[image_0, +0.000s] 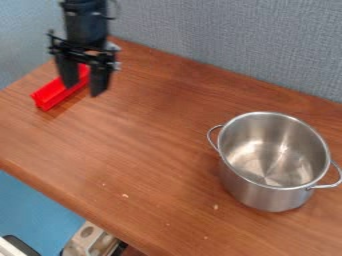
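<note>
My black gripper (84, 76) hangs at the upper left, blurred, its fingers spread above and around a red block (54, 92) that lies on the wooden table (160, 140). The gripper looks open; whether it touches the block is unclear. A steel pot (274, 160) with two wire handles stands on the right side of the table.
A grey padded wall (227, 40) runs along the back. The middle of the table is clear. The table's edge drops to a blue floor (40, 215) at the lower left, with some hardware near the bottom.
</note>
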